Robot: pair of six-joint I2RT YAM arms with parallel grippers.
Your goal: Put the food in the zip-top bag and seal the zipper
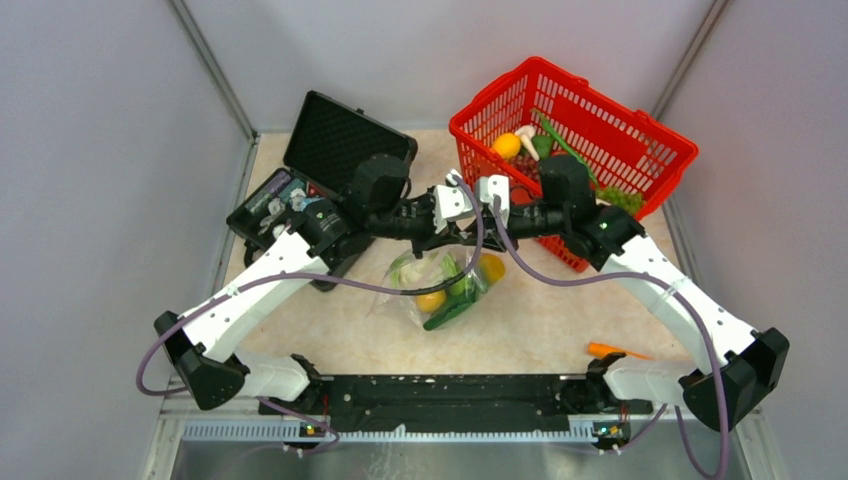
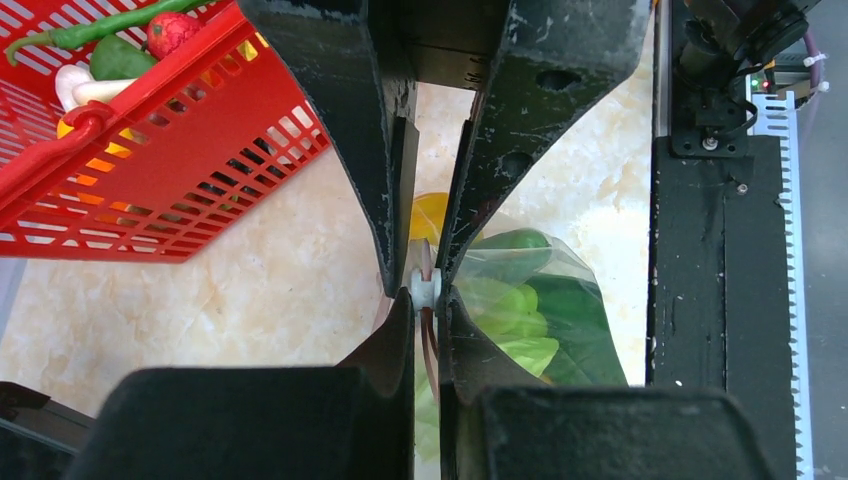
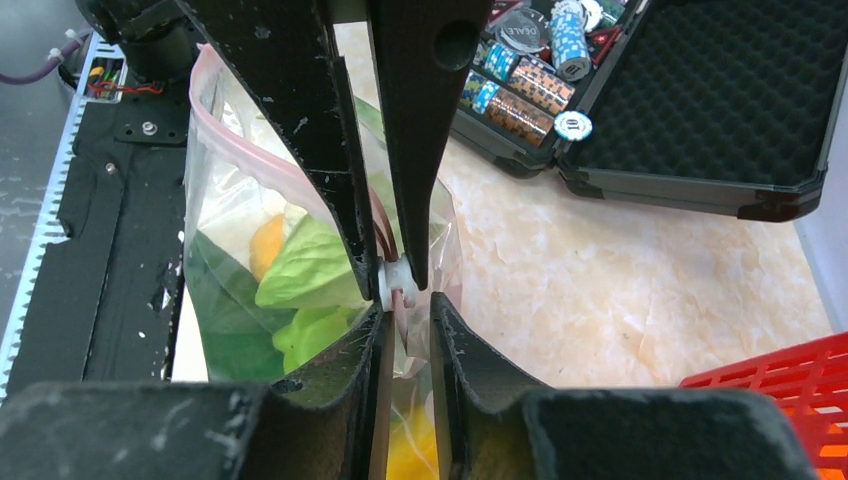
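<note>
A clear zip bag (image 1: 405,290) with a pinkish zipper edge (image 3: 255,160) lies on the table. It has green vegetables (image 2: 575,315) and an orange-yellow item (image 1: 431,301) inside. On the bag's white zipper slider (image 2: 425,289), my left gripper is shut. Opposite it, the fingers of my right gripper stand apart, one on either side of the zipper edge close to the slider. Whether they touch it is hard to tell. Both grippers meet above the bag in the top view, where the wrists hide most of the fingertips.
A red basket (image 1: 630,135) of produce stands at the back right. Behind the left arm lies an open black case (image 1: 345,140) with poker chips. An orange carrot (image 1: 618,351) rests at the front right. Clear table lies in front of the bag.
</note>
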